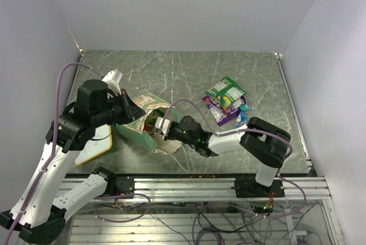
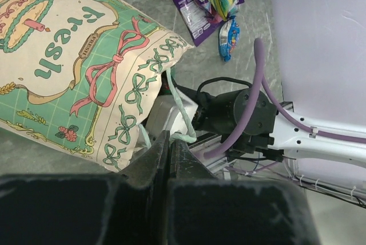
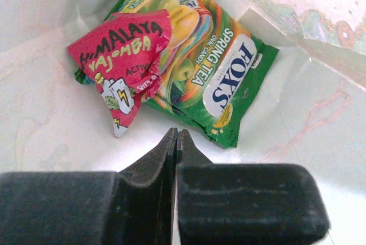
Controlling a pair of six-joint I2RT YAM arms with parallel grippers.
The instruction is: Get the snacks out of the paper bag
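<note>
Inside the patterned paper bag (image 2: 123, 33) lie a green FOX'S snack pack (image 3: 229, 73) and a red Himalaya Vajomba pack (image 3: 128, 47), which partly covers the green one. My right gripper is shut with nothing between its fingers; in the right wrist view both packs lie beyond its tips. In the left wrist view, my left gripper is shut on the bag's pale green cord handle (image 2: 182, 110). From above, the bag (image 1: 136, 136) lies with its mouth facing right, and the right gripper is at that mouth.
Several packs, among them a green one (image 1: 229, 91), a purple one (image 1: 223, 114) and a blue one (image 1: 241, 119), lie on the grey table right of the bag. A whiteboard (image 1: 94, 145) rests behind the left arm. The table's back middle is clear.
</note>
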